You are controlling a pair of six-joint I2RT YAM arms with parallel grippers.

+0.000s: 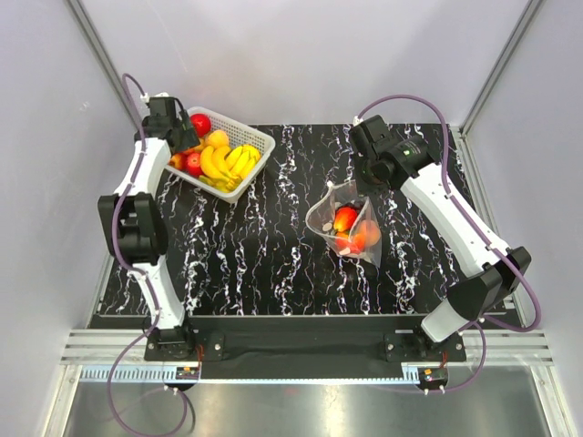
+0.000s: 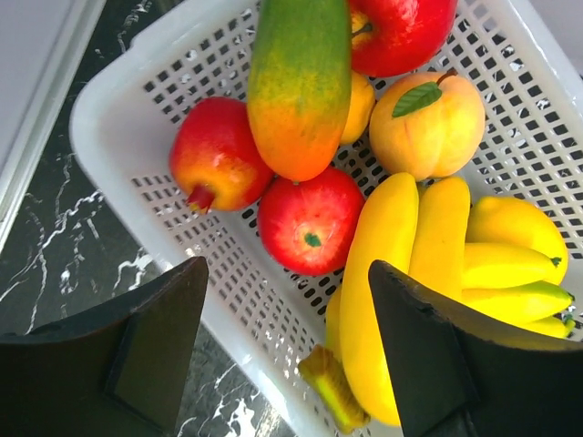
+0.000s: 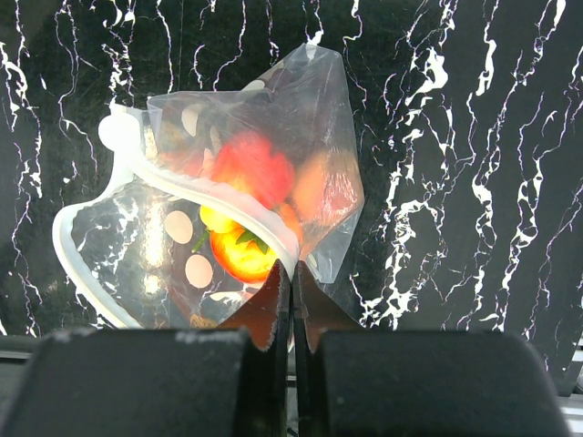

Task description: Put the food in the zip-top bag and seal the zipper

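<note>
The clear zip bag (image 3: 328, 100) stands on the dark tabletop, its mouth gaping toward the left, with several red and orange food pieces inside. In the right wrist view my right gripper is shut on the white rim (image 3: 219, 193) of the bag at one side of the mouth. My left gripper is open above the left part of the food basket (image 1: 239, 124), nothing between its fingers. Below it lie a red apple (image 2: 310, 220), a pomegranate (image 2: 215, 153), a green-orange mango (image 2: 299, 86), a peach (image 2: 428, 126) and yellow bananas (image 2: 378, 282).
Another red fruit (image 2: 401, 32) and a lemon (image 2: 517, 228) also lie in the basket. Its wall (image 2: 232, 341) runs beneath the gap between my left fingers. The tabletop (image 1: 246, 264) between basket and bag is clear.
</note>
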